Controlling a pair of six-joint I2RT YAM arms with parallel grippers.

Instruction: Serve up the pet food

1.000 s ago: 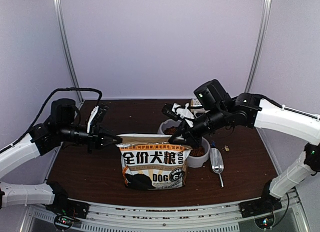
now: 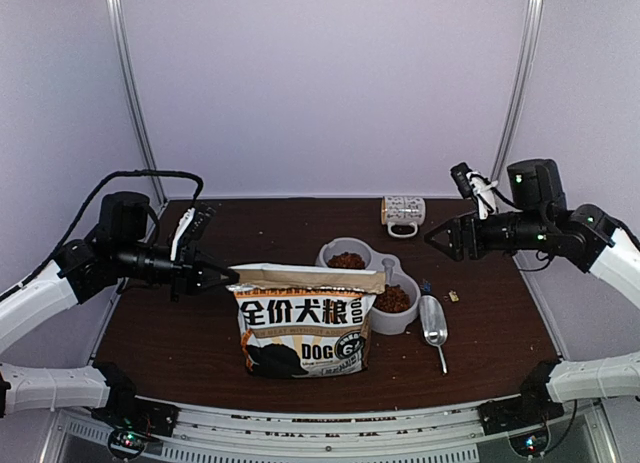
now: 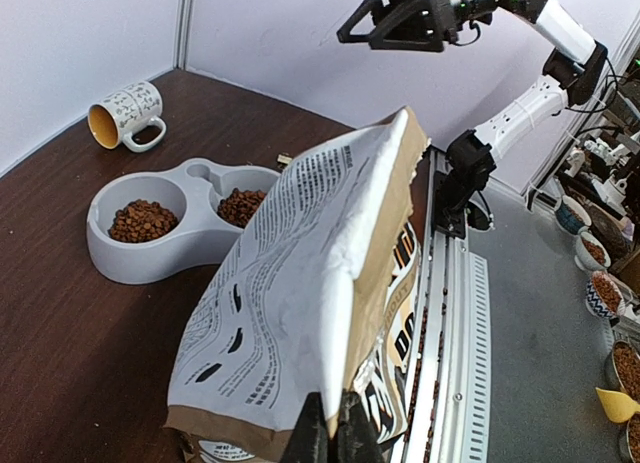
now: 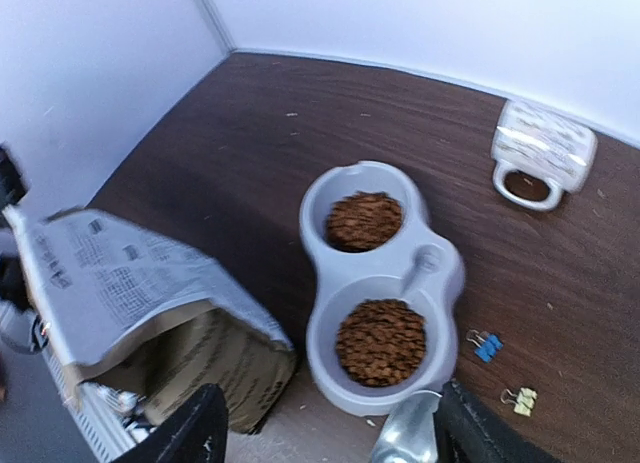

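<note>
The dog food bag (image 2: pixel 305 333) stands on the table with its top folded over; my left gripper is shut on the left end of that folded top (image 3: pixel 340 283). My right gripper (image 2: pixel 440 241) is open in the air, right of and above the bag, with nothing between its fingers. Behind the bag, the grey double bowl (image 4: pixel 330 373) has brown kibble in both compartments (image 3: pixel 145 221). A metal scoop (image 2: pixel 433 323) lies right of the bag, showing below my right fingers in the right wrist view.
A patterned mug (image 2: pixel 403 213) lies on its side at the back right. A blue clip (image 4: pixel 487 348) and a pale clip (image 4: pixel 522 400) lie beside the bowl. The back left of the table is clear.
My right arm has moved rightward and up, away from the bag's top. My left gripper stays at the bag's left end with little movement.
</note>
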